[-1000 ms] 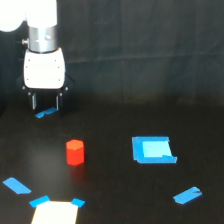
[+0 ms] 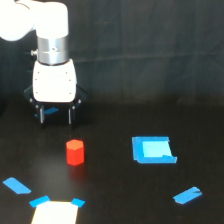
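A red block (image 2: 75,152) sits on the dark table, left of the middle in the camera view. Behind it and slightly to its left hangs my white gripper (image 2: 56,117), pointing down. Its dark fingers (image 2: 41,114) are spread apart, with nothing held between them. A gap shows between the fingertips and the block. To the right, a light square outlined in blue tape (image 2: 153,158) lies flat on the table.
Strips of blue tape (image 2: 17,186) mark the left front, with another strip (image 2: 187,195) at the right front. A pale square (image 2: 54,212) is cut off by the lower edge. Bare table separates the block from the taped square.
My gripper has moved right and lower in the picture, closer to the red block, and remains open. The block and the taped square have stayed in place.
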